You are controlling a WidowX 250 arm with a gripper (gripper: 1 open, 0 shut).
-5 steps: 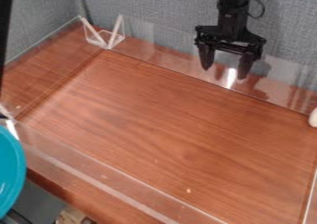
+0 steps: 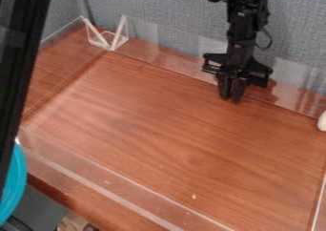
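Note:
My black gripper [image 2: 232, 86] hangs low at the back right of the wooden work surface [image 2: 166, 144], close to the clear rear edge. Its fingertips are down near the surface and appear close together; I cannot make out anything between them.
A white wire-like bracket [image 2: 107, 39] sits at the back left. A cyan round object [image 2: 10, 178] is at the lower left edge, and a small white object [image 2: 321, 121] at the right edge. The middle of the surface is clear, bounded by clear low walls.
My gripper has moved down toward the surface over the last second, and its fingers appear closer together now.

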